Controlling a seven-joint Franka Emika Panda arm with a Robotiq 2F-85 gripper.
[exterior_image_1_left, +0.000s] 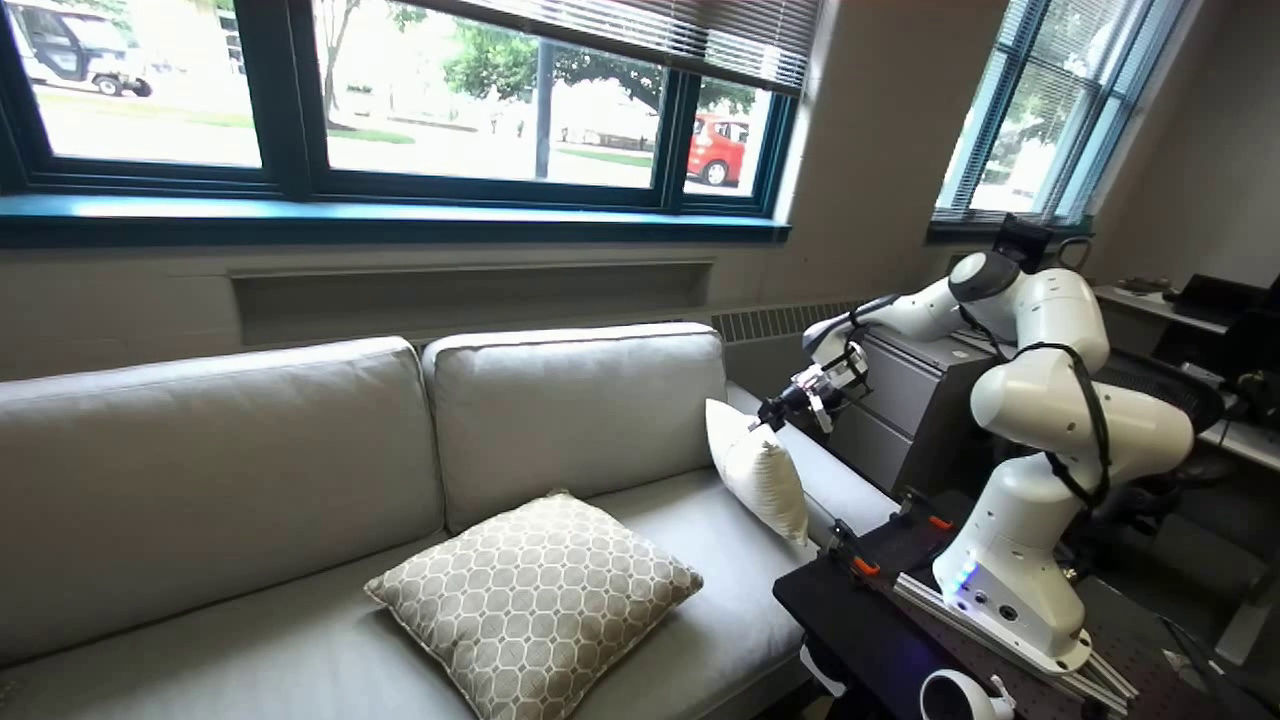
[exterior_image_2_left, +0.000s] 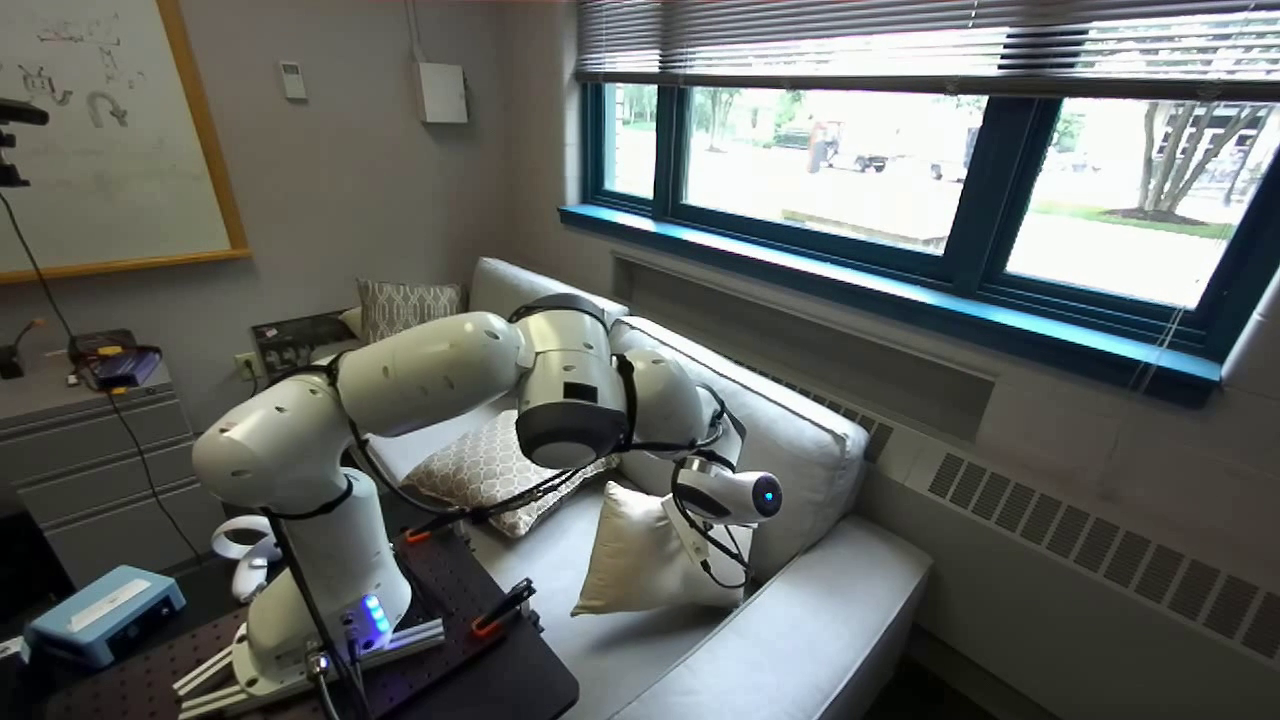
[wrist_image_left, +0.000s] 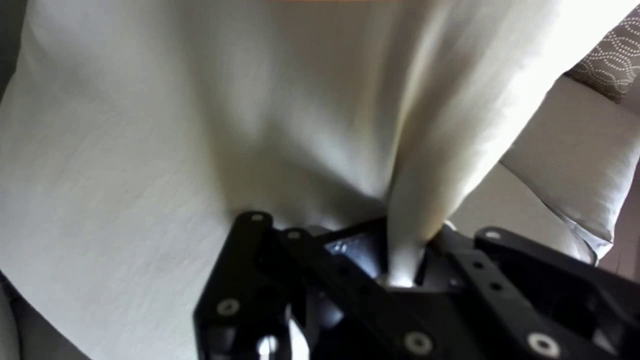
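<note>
A cream pillow (exterior_image_1_left: 758, 472) leans at the sofa's right end, by the armrest. My gripper (exterior_image_1_left: 768, 419) is shut on a fold of its cover, near the upper edge. Between the black fingers in the wrist view, the pinched cloth of the pillow (wrist_image_left: 138, 156) runs down in a narrow fold, and the fabric fills most of that view. From the other side, the pillow (exterior_image_2_left: 633, 554) shows below the robot's hand, which hides the fingers there. A patterned beige pillow (exterior_image_1_left: 540, 600) lies flat on the middle seat.
The grey sofa's armrest (exterior_image_1_left: 828, 474) runs close by on the right, and its backrest (exterior_image_1_left: 582, 414) stands behind. A black table (exterior_image_1_left: 846, 600) with clamps carries the arm's base. Bare seat lies between the two pillows.
</note>
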